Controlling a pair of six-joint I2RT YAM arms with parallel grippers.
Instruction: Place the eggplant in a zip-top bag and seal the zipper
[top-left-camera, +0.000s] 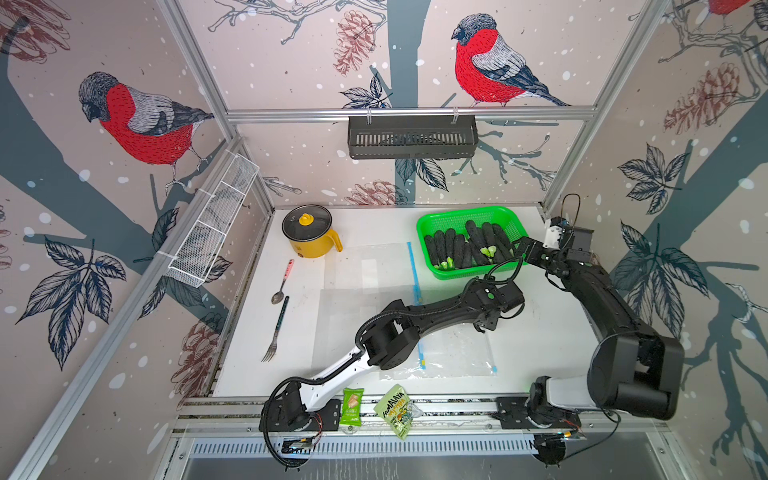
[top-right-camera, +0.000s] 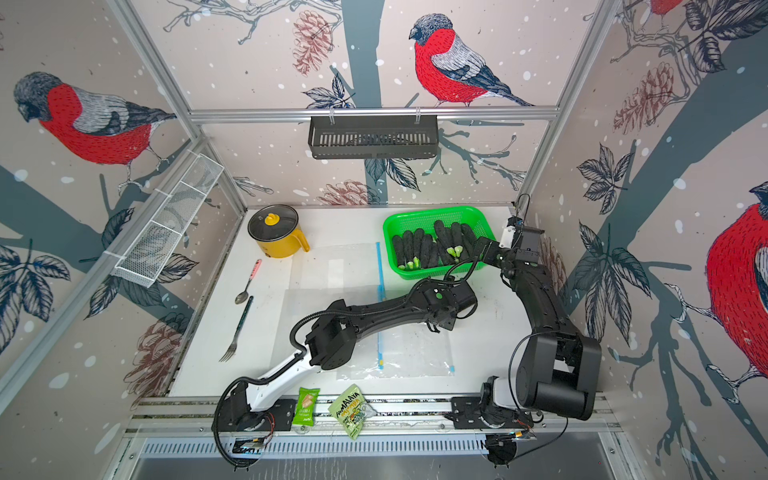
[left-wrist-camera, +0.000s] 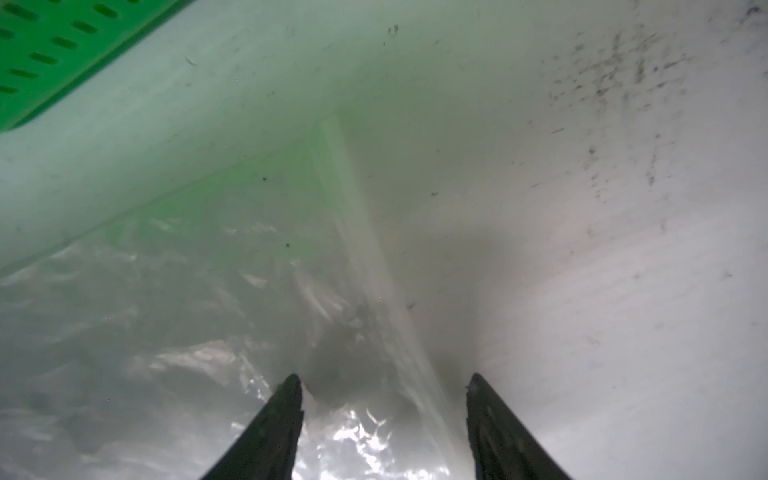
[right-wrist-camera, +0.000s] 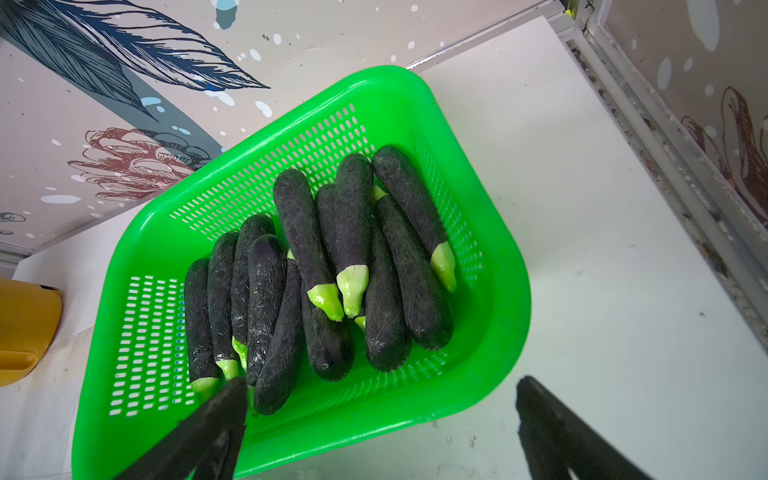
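Note:
Clear zip top bags (top-left-camera: 344, 272) with blue zipper strips (top-left-camera: 410, 264) lie flat on the white table. My left gripper is low over a bag's edge (left-wrist-camera: 360, 240), open, its fingertips either side of that edge in the left wrist view. A green basket (top-right-camera: 436, 214) holds several dark eggplants (right-wrist-camera: 304, 232) with green stems. My right gripper stands open above the right side of the basket, looking down on the eggplants, with nothing between its fingers.
A yellow pot (top-left-camera: 316, 240) sits back left, with a spoon (top-left-camera: 278, 294) and fork (top-left-camera: 273, 340) in front of it. Snack packets (top-left-camera: 397, 409) lie on the front rail. Bare table (right-wrist-camera: 608, 320) shows right of the basket.

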